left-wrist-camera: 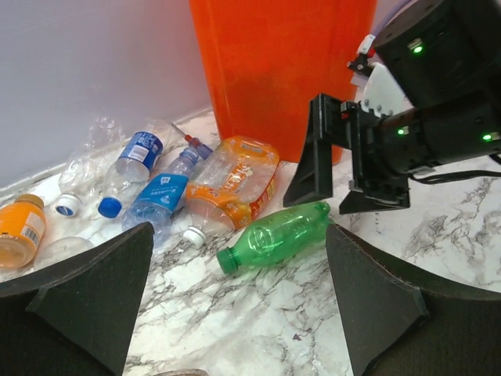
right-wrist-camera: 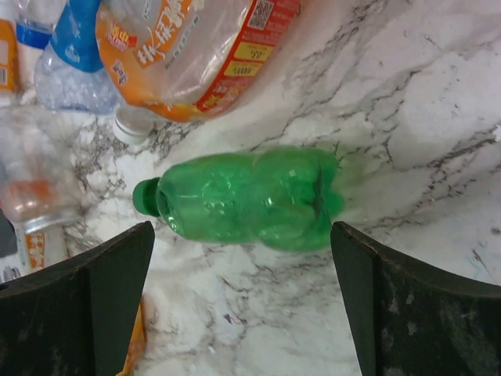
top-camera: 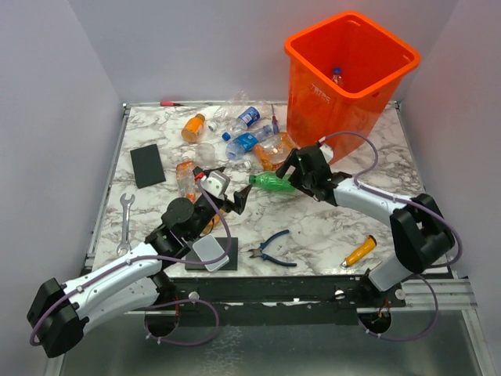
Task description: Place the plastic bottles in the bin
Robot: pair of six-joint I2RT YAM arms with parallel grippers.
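Observation:
A green plastic bottle (top-camera: 270, 181) lies on the marble board. My right gripper (top-camera: 293, 167) is open just above it, the bottle between its fingertips in the right wrist view, not gripped. My left gripper (top-camera: 225, 188) stands apart at the left with its fingers spread and nothing visible between them. More bottles lie behind: orange (top-camera: 193, 128), blue-label (top-camera: 243, 144), white-and-blue (top-camera: 247, 118), flattened orange-label (left-wrist-camera: 231, 180), and clear ones near my left arm. The orange bin (top-camera: 329, 110) at the back right holds a small bottle (top-camera: 337, 78).
A wrench (top-camera: 125, 223), dark pads (top-camera: 147, 166), pliers (top-camera: 274, 260), a yellow-handled tool (top-camera: 360, 251) and a red-handled screwdriver (top-camera: 169, 103) lie around the board. The right side between bin and yellow tool is mostly clear apart from my right arm.

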